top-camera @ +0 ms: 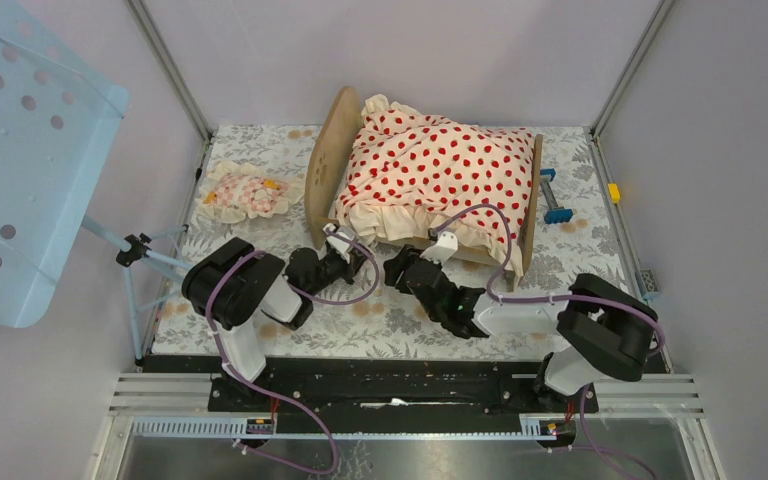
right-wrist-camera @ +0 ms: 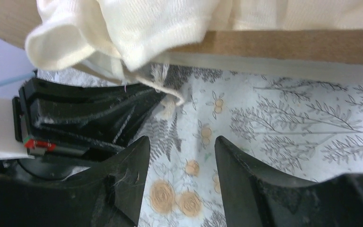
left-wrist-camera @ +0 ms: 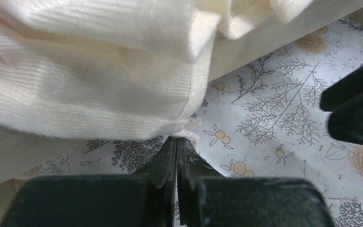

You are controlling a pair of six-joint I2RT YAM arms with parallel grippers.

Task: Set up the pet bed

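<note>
The wooden pet bed holds a cushion with red dots and cream ruffled edge. In the left wrist view the cream fabric hangs over the wood rail, with a thin tie at its corner. My left gripper is shut at that tie; whether the string is between the tips is hard to tell. My right gripper stands open over the patterned floor, just right of the left gripper, nothing between its fingers.
A small frilly pillow lies at back left. A blue item sits right of the bed. A light blue perforated panel fills the upper left.
</note>
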